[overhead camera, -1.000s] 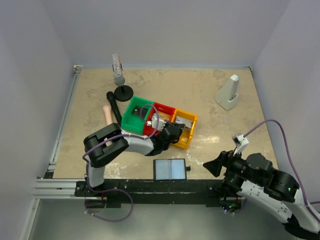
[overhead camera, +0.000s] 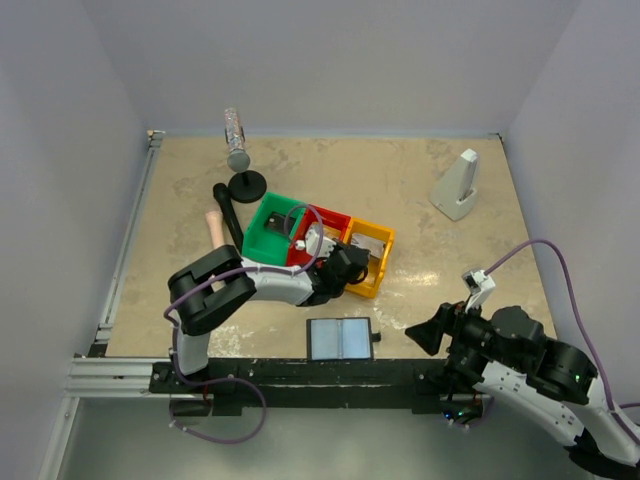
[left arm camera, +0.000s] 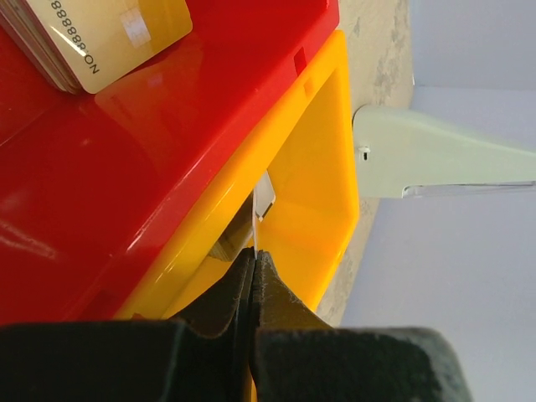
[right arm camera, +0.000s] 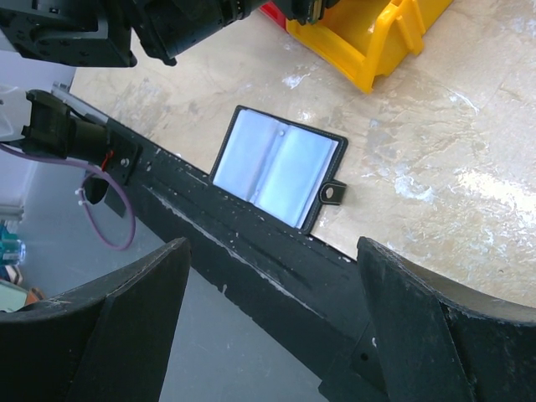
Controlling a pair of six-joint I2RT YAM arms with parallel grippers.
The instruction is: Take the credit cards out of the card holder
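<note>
The card holder (overhead camera: 340, 338) lies spread flat near the table's front edge, black-edged with clear pages and a snap tab; its pages look pale and plain in the right wrist view. Over the yellow bin (overhead camera: 375, 232), my left gripper is shut, its tips pointing into the bin. A thin card (left arm camera: 255, 219), seen edge-on, rises from between the tips. Deeper in that bin shows a pale card (left arm camera: 265, 195). Gold cards (left arm camera: 117, 33) lie stacked in the red bin (left arm camera: 209, 109). At the front right, my right gripper stands open and empty.
A green bin (overhead camera: 262, 240) joins the red one on the left. Behind it stand a dark round base (overhead camera: 247, 185) and a clear bottle (overhead camera: 236, 150). A pale stand (overhead camera: 457, 187) is at the back right. The table's right side is bare.
Over the last second my left gripper has shifted slightly right and toward the table's front above the yellow bin. The right arm and the card holder have stayed put.
</note>
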